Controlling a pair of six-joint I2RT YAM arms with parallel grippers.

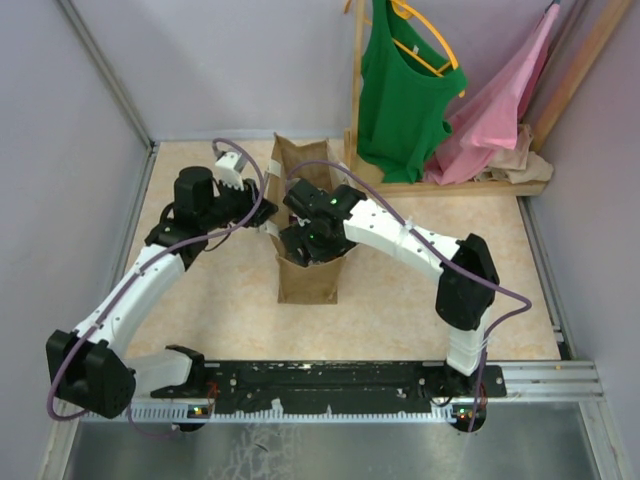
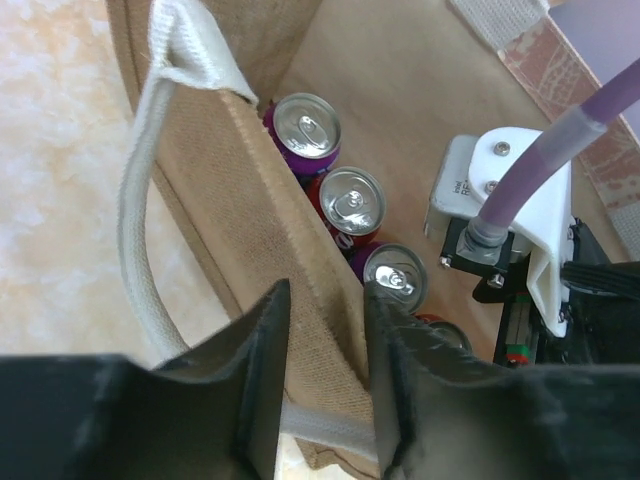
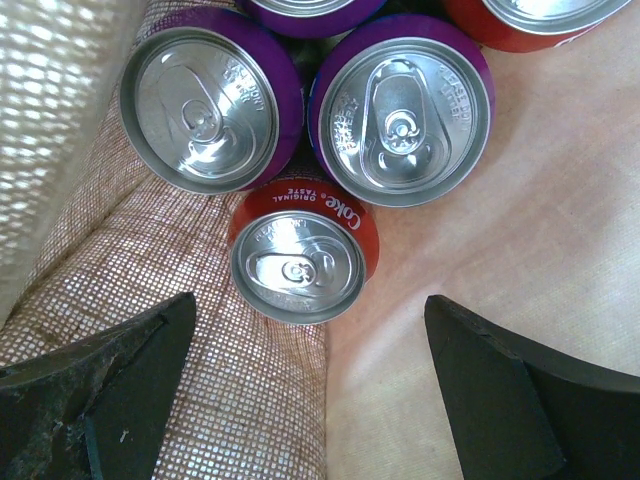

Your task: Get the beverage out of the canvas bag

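The tan canvas bag (image 1: pixel 307 287) stands with its mouth open in the middle of the table. At its left rim (image 2: pixel 292 215), my left gripper has one finger on each side of the cloth edge, with a gap still showing between them. My right gripper (image 1: pixel 300 250) reaches down into the bag, its fingers hidden by the arm in the top view. The right wrist view shows its fingers wide open, with a red Coke can (image 3: pixel 298 262) just beyond the gap. Purple cans (image 3: pixel 405 115) stand upright behind that one.
A white strap handle (image 2: pixel 140 215) loops outside the bag's left wall. Another red can (image 3: pixel 540 15) is at the upper right of the right wrist view. Green (image 1: pixel 405 100) and pink (image 1: pixel 485 120) garments hang behind. The table's right side is clear.
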